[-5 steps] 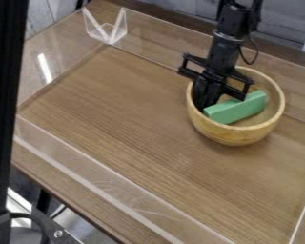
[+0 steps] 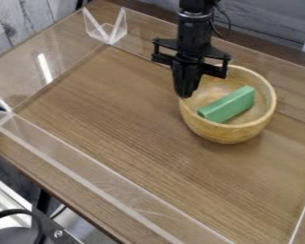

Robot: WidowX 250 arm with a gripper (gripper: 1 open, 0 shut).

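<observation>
My black gripper (image 2: 186, 78) is over the left rim of a wooden bowl (image 2: 251, 128), its fingers pointing down, shut, with nothing visible between them. In the bowl lies a green block (image 2: 227, 104), tilted diagonally on the right side, with a pale area of the bowl's inside to its left.
A clear plastic container (image 2: 106, 24) stands at the back left of the wooden table (image 2: 104, 143). The table's left and front are otherwise clear. Black parts show at the bottom left corner and left edge.
The gripper has risen from low inside the bowl to above its left rim. The green block appears slightly shifted and more steeply angled within the bowl.
</observation>
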